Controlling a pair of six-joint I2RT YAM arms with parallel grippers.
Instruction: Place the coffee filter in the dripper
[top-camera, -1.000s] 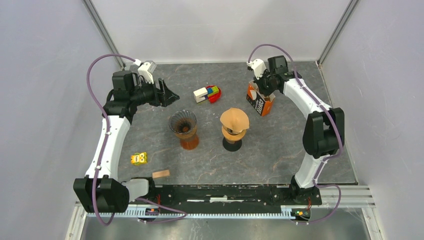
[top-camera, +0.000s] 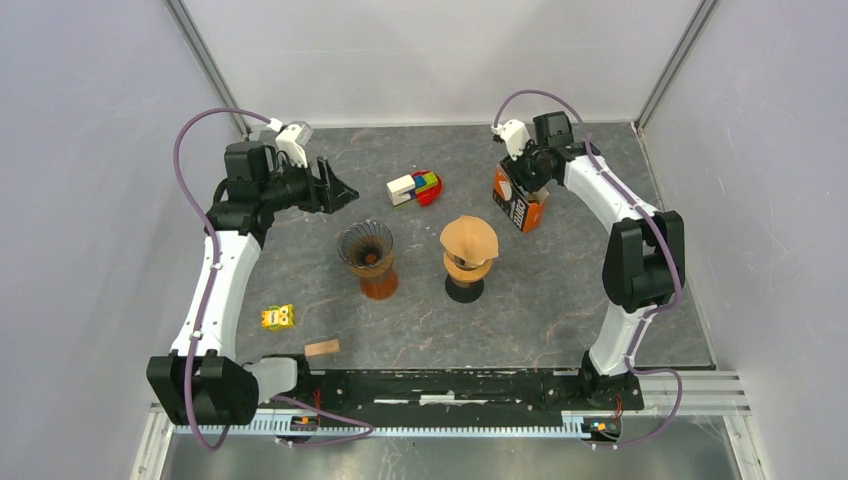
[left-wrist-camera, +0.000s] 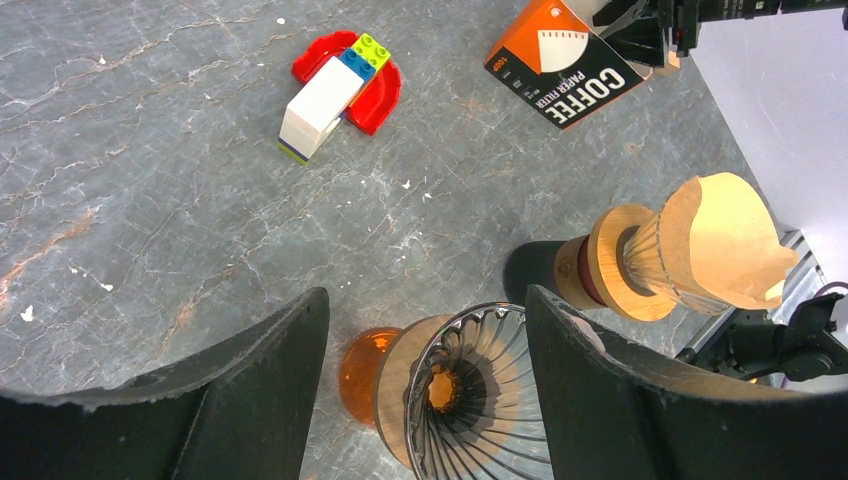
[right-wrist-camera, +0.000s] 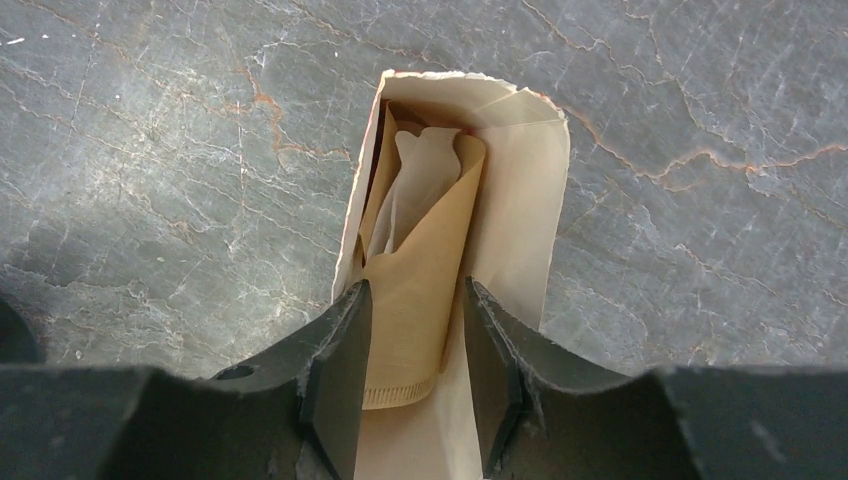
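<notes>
An orange-and-black coffee filter box stands at the right of the table, its top open. Folded brown paper filters lie inside it. My right gripper is over the box mouth, fingers open, one finger at each side of the filters; whether they touch is unclear. The clear ribbed dripper sits on an amber base, empty. Another dripper with a wooden collar has a brown filter in it. Held above the table behind the clear dripper, my left gripper has its fingers apart, holding nothing.
Toy bricks with a red piece lie toward the back middle. A yellow toy block and a small wooden piece are at the front left. Free table lies between the drippers and the box.
The left arm and both drippers have stayed put.
</notes>
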